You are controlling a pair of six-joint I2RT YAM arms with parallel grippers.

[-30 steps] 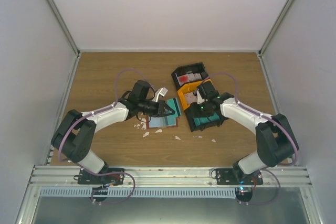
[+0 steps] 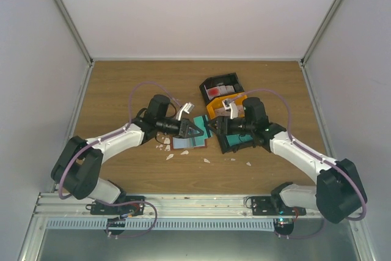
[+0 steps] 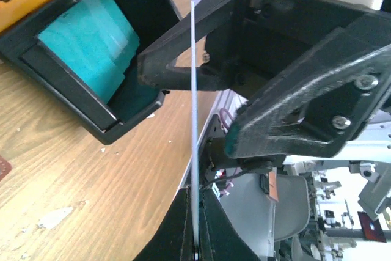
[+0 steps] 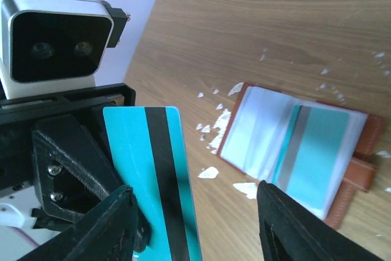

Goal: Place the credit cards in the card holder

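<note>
A teal card with a dark stripe is held upright by my left gripper [image 2: 190, 129], seen edge-on in the left wrist view. My right gripper [image 2: 214, 125] faces it from the right, fingers apart with nothing between them; in the right wrist view the card stands just beyond those fingertips. The brown card holder [image 4: 360, 157], open on the table below, has pale sleeves and a teal card with a grey stripe [image 4: 311, 154] in it.
A dark box of teal cards [image 3: 91, 41], an orange box [image 2: 214, 102] and a dark box with pale cards [image 2: 232, 79] stand on the right half of the table. White scraps lie around the holder. The table's left part is clear.
My right gripper has risen from the box of teal cards and moved left toward the card in my left gripper, which has shifted only slightly.
</note>
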